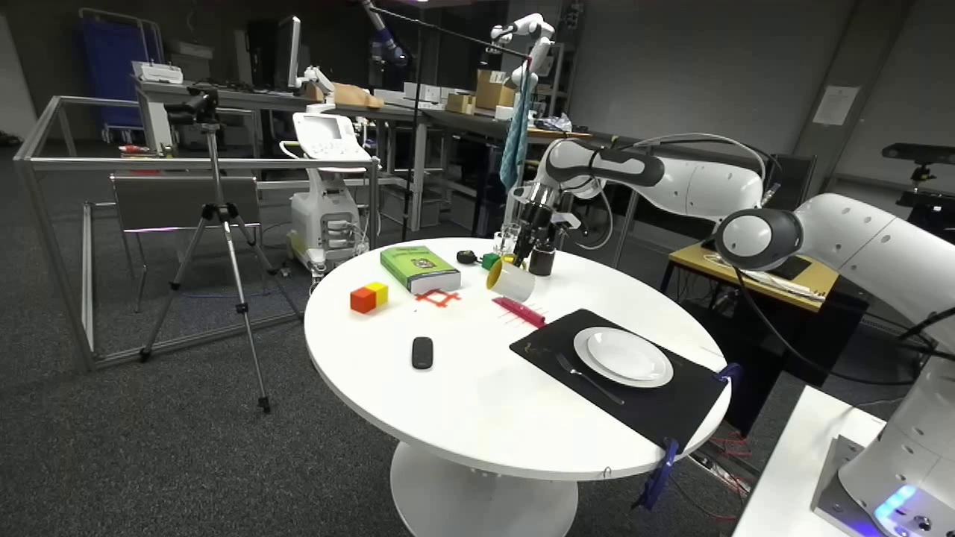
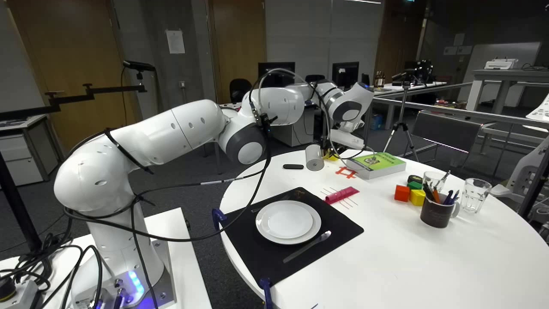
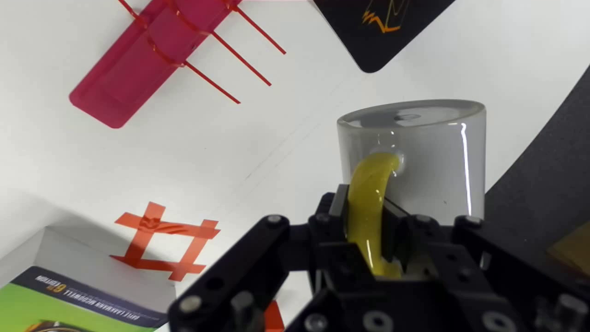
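Note:
A white mug (image 1: 516, 283) with a yellow inside hangs tilted on its side above the table, its mouth toward the left in exterior view 1. In the wrist view, my gripper is shut on the mug's curved yellow handle (image 3: 367, 188), the white body (image 3: 437, 166) standing just right of the fingers. Exterior view 2 shows the mug's round base (image 2: 314, 164), while the arm's wrist largely hides the gripper there.
A green book (image 1: 418, 268), red tape marks (image 1: 438, 298) and a pink strip (image 1: 519, 312) lie near the mug. White plates (image 1: 624, 354) rest on a black placemat (image 1: 662, 407). A dark pen mug (image 2: 436, 212) and glasses stand at the table's far side. Blocks (image 1: 363, 300) sit left.

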